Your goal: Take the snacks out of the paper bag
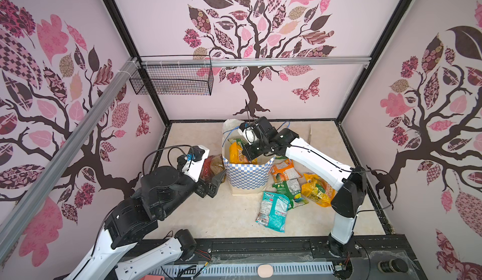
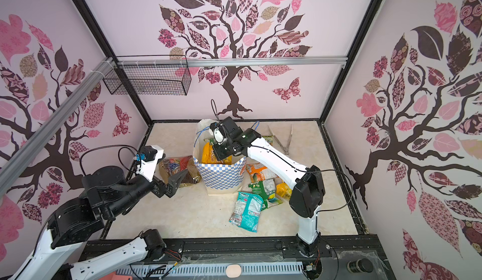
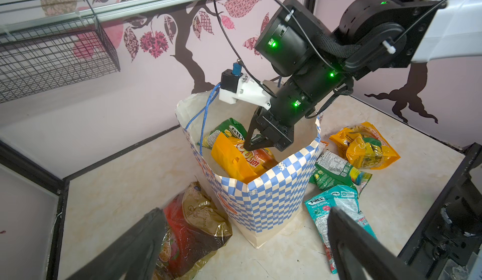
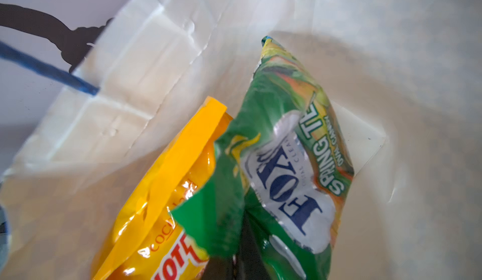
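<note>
A blue-and-white checked paper bag (image 3: 271,199) stands upright mid-table. My right gripper is low in its mouth, shut on a green FOX candy bag (image 4: 288,179), with a yellow LOTTE snack bag (image 4: 165,194) beside it. Only the green pack is at the fingers in the right wrist view; the yellow one rests in the paper bag, and their lower ends are out of sight. In the left wrist view the yellow pack stands near the bag's front rim, the green one behind it. My left gripper (image 1: 212,183) is open and empty, left of the paper bag.
A red-and-gold snack bag (image 3: 193,224) lies left of the paper bag. To its right lie a teal pack (image 1: 273,211), a green pack (image 1: 289,192) and a yellow pack (image 1: 317,189). The front left tabletop is clear. A wire basket (image 1: 173,79) hangs at the back.
</note>
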